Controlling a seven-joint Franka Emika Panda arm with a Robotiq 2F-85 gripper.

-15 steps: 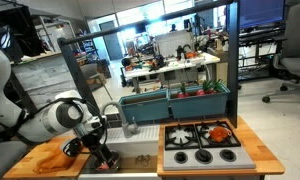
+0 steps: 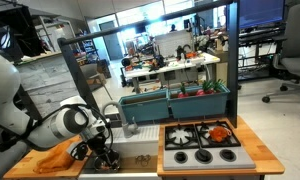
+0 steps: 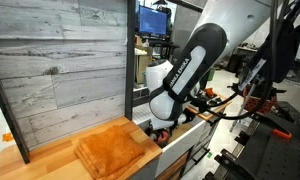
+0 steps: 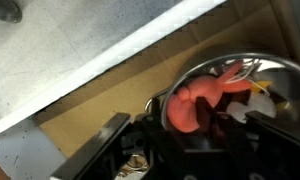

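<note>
In the wrist view a pink, rounded object (image 4: 187, 108) with a short stem-like part lies within the outline of a round metal bowl (image 4: 280, 62). My gripper is low in that view, its dark fingers on either side of the pink object and shut on it; the exact contact is blurred and dark. A small pale piece (image 4: 260, 103) shows in the bowl too. In exterior view 1 my gripper (image 2: 108, 163) is down in the left part of the sink (image 2: 141, 162), and what it holds is hardly visible there.
An orange cloth (image 3: 108, 147) lies on the wooden counter left of the sink. A faucet (image 2: 124, 120) rises behind the basin. To the right, a stove (image 2: 202, 157) carries an orange-red item (image 2: 220, 133). Blue bins (image 2: 145, 109) stand along the back. The sink's right part has a small metal item in it.
The arm's wrist and gripper have shifted slightly at the left of the sink, staying low. The cloth, stove and bins have not moved.
</note>
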